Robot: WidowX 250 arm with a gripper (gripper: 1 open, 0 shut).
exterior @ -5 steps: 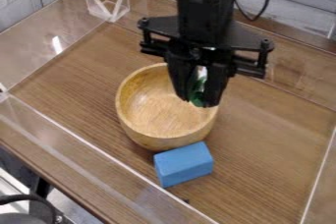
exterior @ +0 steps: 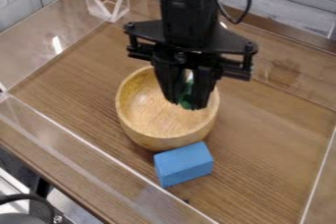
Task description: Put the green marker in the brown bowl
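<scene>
My gripper (exterior: 187,95) hangs over the right part of the brown bowl (exterior: 140,116), its dark fingers pointing down. Between them shows a green and white piece of the marker (exterior: 190,92), and the gripper is shut on it. Most of the marker is hidden by the fingers. The bowl is a light tan colour, round and open at the top; the part of its inside that I can see is empty. How high the marker hangs over it cannot be told exactly.
A blue box (exterior: 183,163) stands just in front of the bowl, close to its rim. At the back left is a clear plastic V-shaped piece (exterior: 108,4). The wooden table (exterior: 262,159) is bare on the right.
My gripper has moved left and slightly downward, with the green marker between its fingers, further over the bowl. Bowl and blue box have stayed in place.
</scene>
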